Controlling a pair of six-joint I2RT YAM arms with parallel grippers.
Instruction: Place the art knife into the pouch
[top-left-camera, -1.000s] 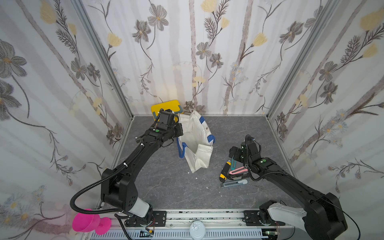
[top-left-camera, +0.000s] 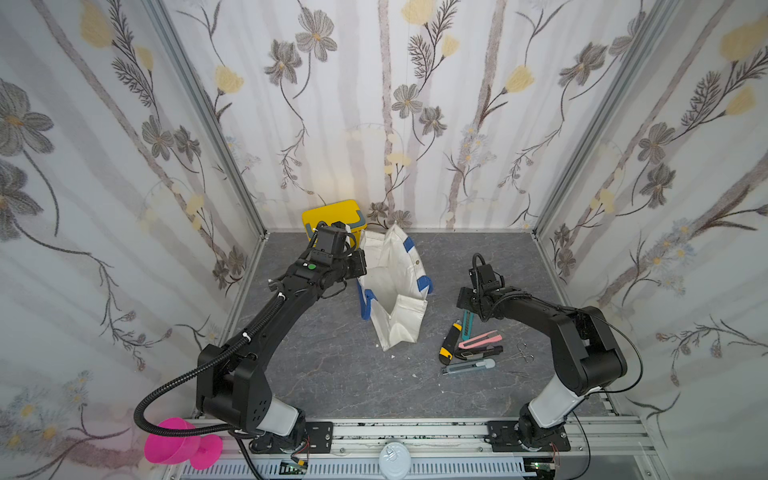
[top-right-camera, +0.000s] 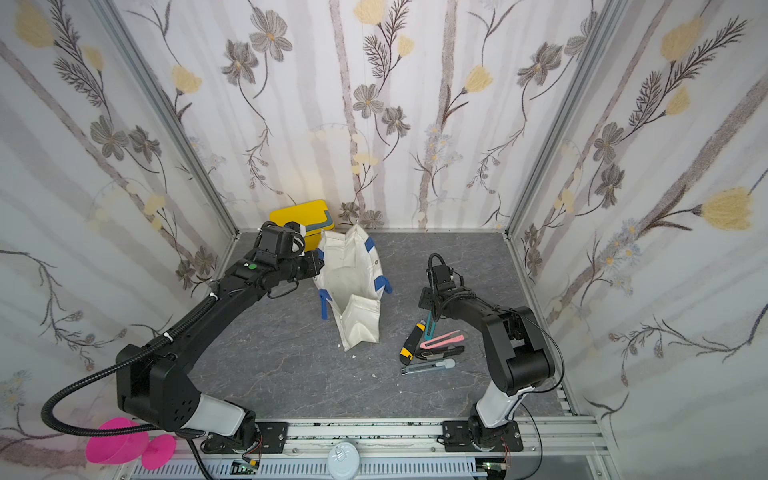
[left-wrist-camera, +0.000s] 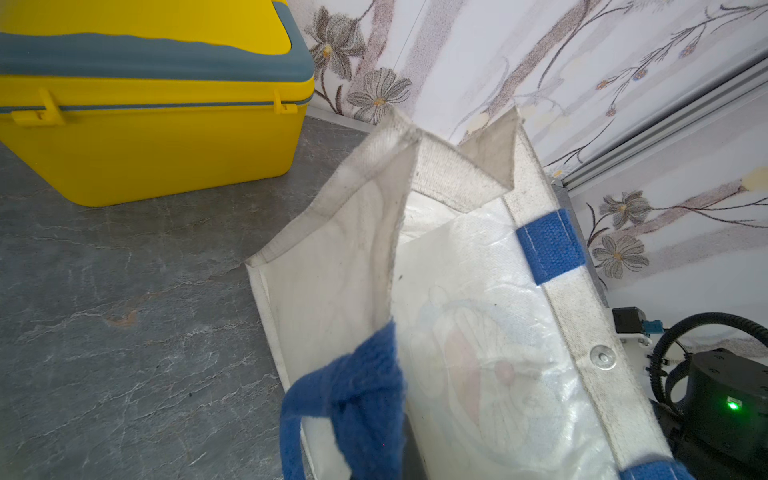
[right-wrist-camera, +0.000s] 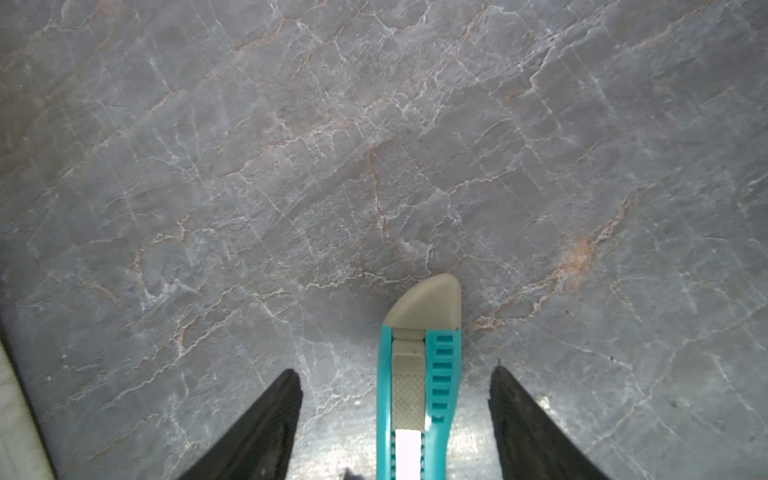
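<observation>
The white canvas pouch (top-left-camera: 392, 284) with blue straps stands open in the middle. My left gripper (top-left-camera: 356, 264) is at its upper-left rim, shut; its fingers are hidden in the left wrist view. My right gripper hangs open over a teal art knife (right-wrist-camera: 441, 376) with a grey cap, one finger on each side of it. Beside that knife lie a black-and-yellow knife (top-left-camera: 449, 342), a pink one (top-left-camera: 480, 340), a black one (top-left-camera: 480, 353) and a pale grey-blue one (top-left-camera: 468, 365).
A yellow box (left-wrist-camera: 144, 144) stands behind the pouch at the back wall. The table (top-left-camera: 488, 256) is clear behind the knives and at the front left.
My right arm has swung inward and the gripper has shifted slightly left over the teal knife. The pouch has shifted slightly toward the front, with my left gripper staying at its rim.
</observation>
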